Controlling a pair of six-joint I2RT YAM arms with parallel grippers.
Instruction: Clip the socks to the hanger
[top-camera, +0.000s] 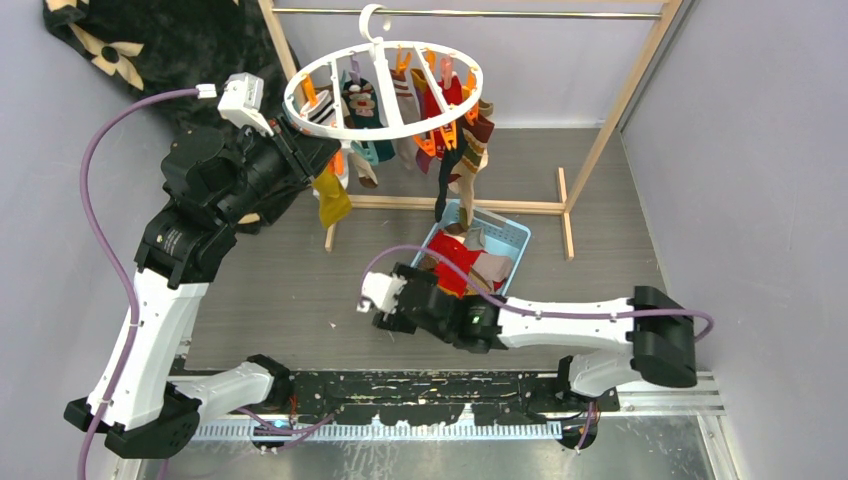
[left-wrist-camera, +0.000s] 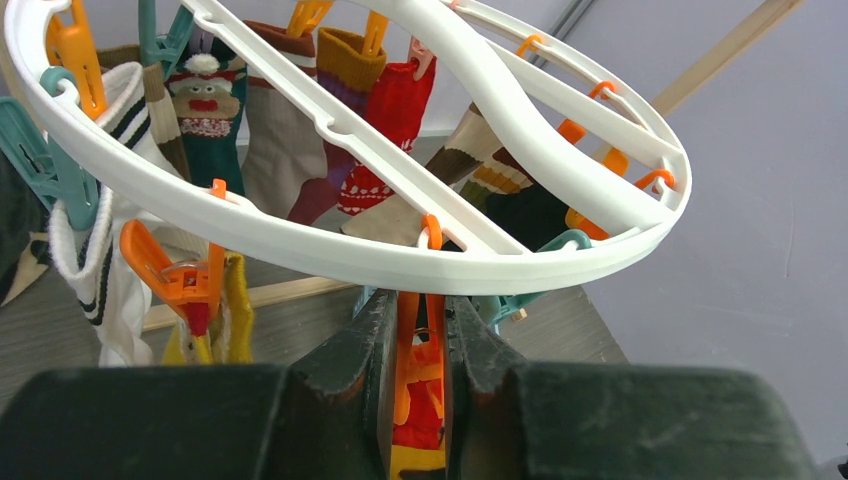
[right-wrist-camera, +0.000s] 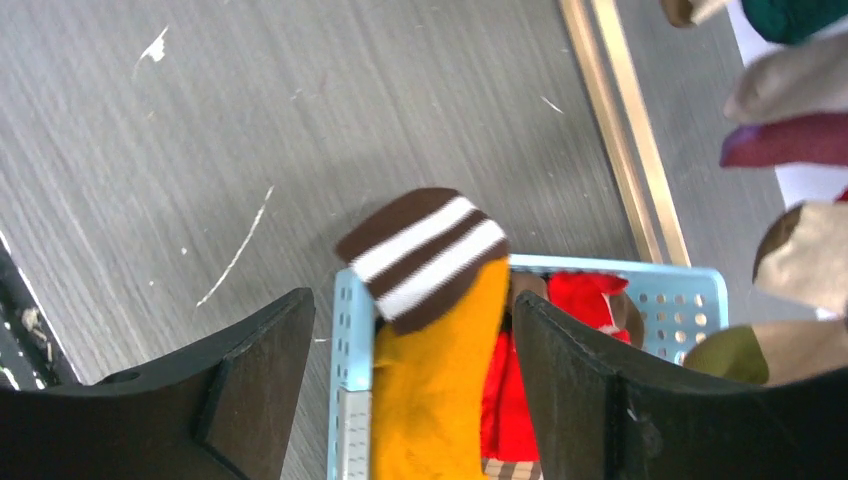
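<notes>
The white round hanger (top-camera: 400, 131) carries several clipped socks, including a mustard one (top-camera: 332, 198) at its left. At the near rim in the left wrist view, my left gripper is shut on an orange clip (left-wrist-camera: 424, 360). Low over the floor and basket, my right gripper is open. Below and between its fingers lies a yellow-orange sock (right-wrist-camera: 430, 400) with a brown-and-white striped cuff (right-wrist-camera: 425, 255). That cuff hangs over the corner of the light blue basket (right-wrist-camera: 620, 265).
Red and grey socks (top-camera: 492, 266) fill other parts of the basket. Behind it runs the wooden foot bar (top-camera: 400, 201) of the rack. The grey floor (top-camera: 270, 310) left of the basket is bare. A dark flowered cloth (top-camera: 180, 60) hangs at the back left.
</notes>
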